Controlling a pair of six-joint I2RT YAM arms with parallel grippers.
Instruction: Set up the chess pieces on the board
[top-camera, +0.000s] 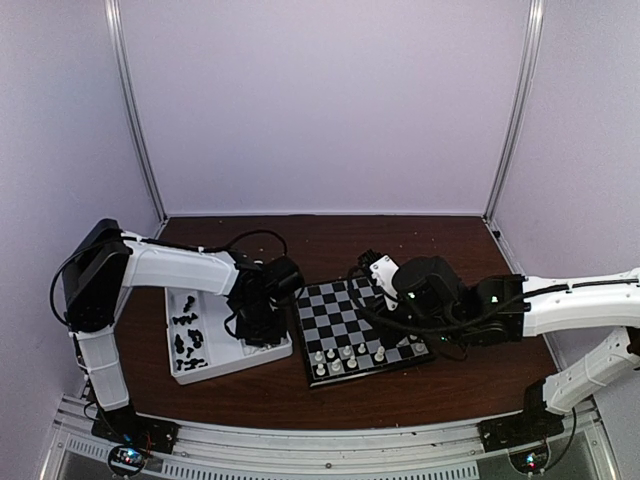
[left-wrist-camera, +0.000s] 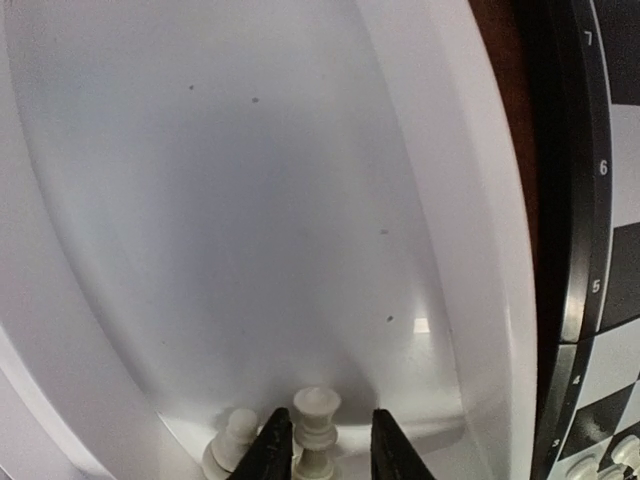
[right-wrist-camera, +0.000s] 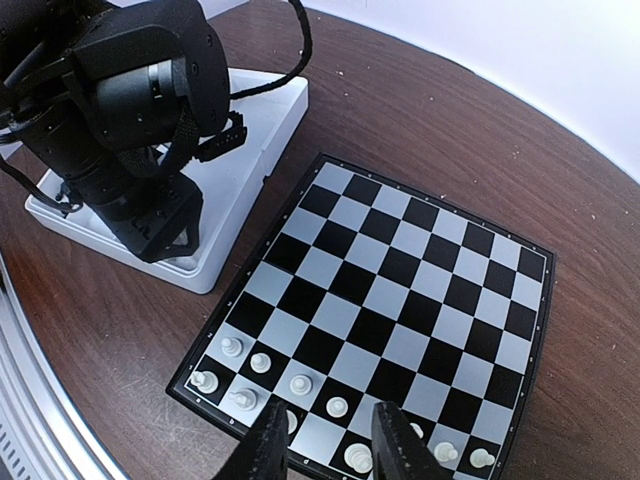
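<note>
Inside the white tray, at the bottom of the left wrist view, my left gripper is open. A white chess piece (left-wrist-camera: 316, 402) stands between its fingers, closer to the left one; another white piece (left-wrist-camera: 240, 426) is just left of it. My right gripper hangs open over the near side of the chessboard (right-wrist-camera: 345, 290), and I cannot see it holding anything. Several white pieces, such as a pawn (right-wrist-camera: 301, 384), stand in the board's two near rows. The far rows are empty.
Black pieces (top-camera: 195, 338) lie in the left part of the tray (top-camera: 225, 370). The tray's wall (left-wrist-camera: 480, 230) runs close beside the board. Open table lies behind the board. Both arms reach in from the sides.
</note>
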